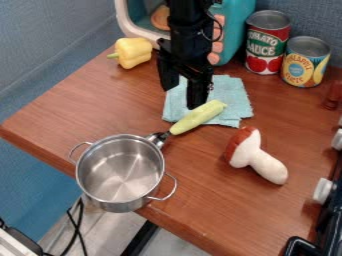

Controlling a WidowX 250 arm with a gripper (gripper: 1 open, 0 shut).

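Observation:
My black gripper (183, 82) hangs over a folded light-blue cloth (227, 101), pointing down; whether its fingers are open or shut is hard to tell. A metal utensil with a yellow-green handle (201, 115) lies at the cloth's front edge, its other end by a steel pot (120, 173) at the front left of the wooden table. A red-and-white mushroom toy (257, 158) lies to the right. A yellow pepper (132, 52) sits at the back left.
A red can (267, 45) and a yellow can (306, 62) stand at the back right beside a turquoise toy appliance (230, 30). A dark appliance (326, 210) lines the right edge. The table's left part (87, 110) is clear between the pot and the pepper.

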